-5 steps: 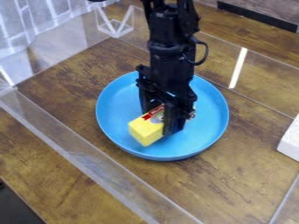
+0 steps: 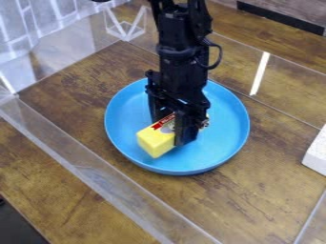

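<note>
A round blue plate (image 2: 215, 152) lies on the wooden table with a yellow block (image 2: 155, 142) on its left-front part. My black gripper (image 2: 176, 126) comes down from the top over the plate, its fingers at the block. It appears shut on the block, though the dark fingers hide part of it. Some red and silver shows at the block's upper side.
A white object (image 2: 315, 152) lies at the right edge. Clear plastic or glass edges run along the left side. The wooden tabletop (image 2: 76, 95) is bare around the plate.
My gripper and the yellow block have shifted very slightly toward the left; otherwise the scene looks the same.
</note>
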